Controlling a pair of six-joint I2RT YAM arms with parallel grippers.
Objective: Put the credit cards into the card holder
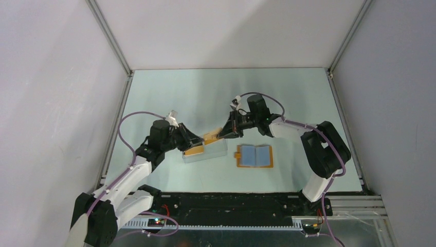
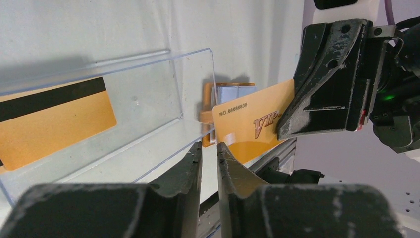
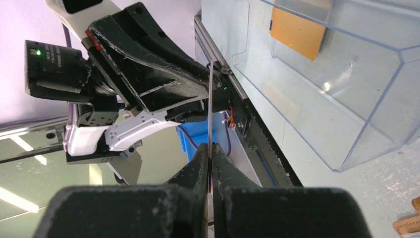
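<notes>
An orange card marked VIP (image 2: 255, 119) is pinched between the fingers of my right gripper (image 1: 221, 136), above the clear box. In the right wrist view this card (image 3: 210, 106) appears edge-on as a thin upright strip. My left gripper is slightly open, a narrow gap between its fingertips, close to the card's free end; whether they touch is unclear. Another orange card with a black stripe (image 2: 62, 126) lies in the clear box (image 1: 216, 150). The card holder, brown with pale blue pockets (image 1: 255, 156), lies opened flat right of the box.
The box's transparent walls (image 3: 369, 119) rise close below both grippers. Free table (image 1: 169, 87) spreads behind the arms and in front of the box. A black rail (image 1: 231, 207) runs along the front edge.
</notes>
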